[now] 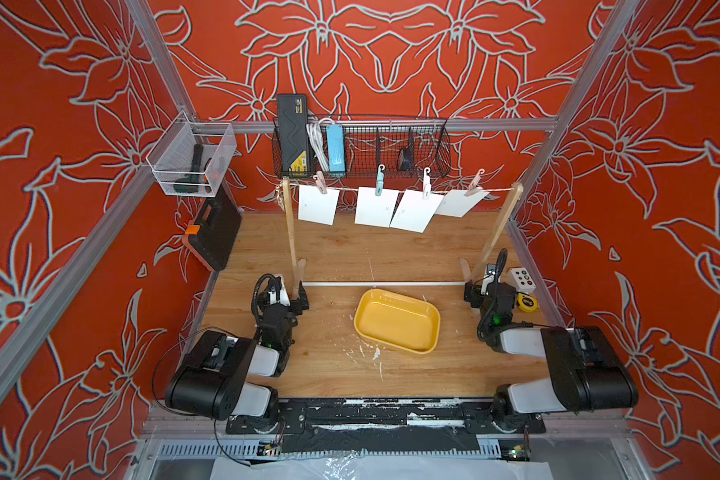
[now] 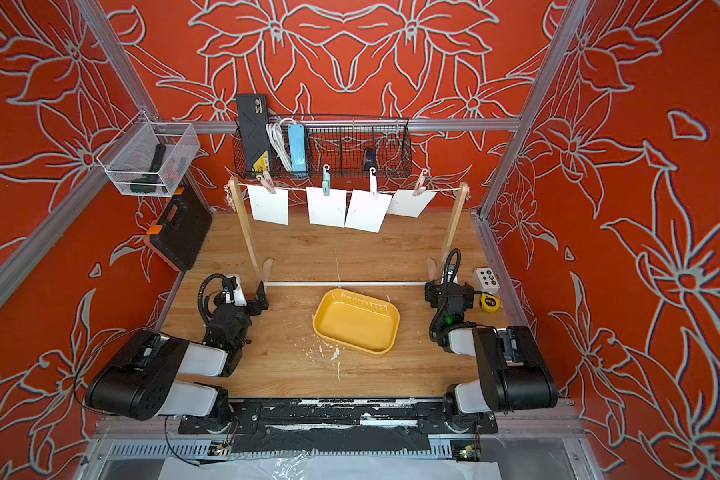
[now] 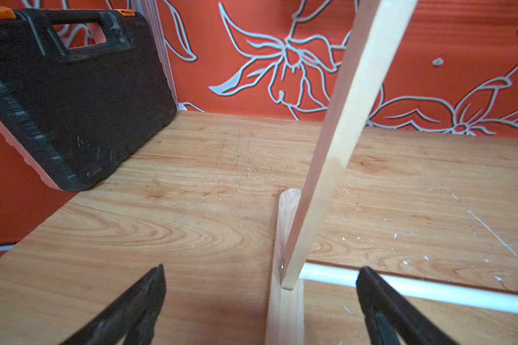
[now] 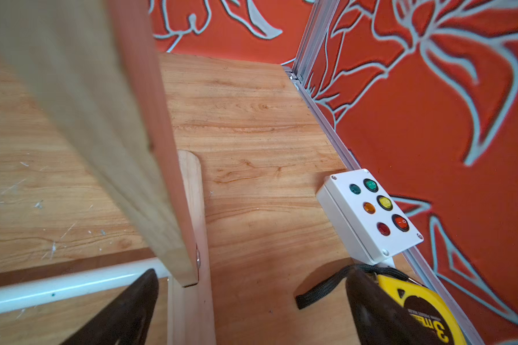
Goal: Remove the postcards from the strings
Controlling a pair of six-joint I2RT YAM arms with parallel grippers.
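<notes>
Several white postcards hang in a row from the string (image 1: 344,189) strung between two wooden posts. The leftmost card (image 1: 317,205) has a pinkish clothespin (image 1: 321,182); beside it a card (image 1: 375,208) hangs from a blue-green pin (image 1: 380,181). Further right, a tilted card (image 1: 415,211) is under a white pin (image 1: 426,183), and the rightmost card (image 1: 461,203) slants from another pinkish pin (image 1: 474,182). Low by the left post, my left gripper is open and empty. My right gripper, also open and empty, is by the right post. Neither touches a card.
A yellow tray (image 1: 397,346) sits mid-table in front of the rack's white crossbar (image 1: 384,284). The left post (image 3: 336,132) and right post (image 4: 161,149) rise close ahead of the grippers. At right lie a button box (image 4: 356,230) and a tape measure (image 4: 426,310). A wire basket (image 1: 360,152) hangs behind the string.
</notes>
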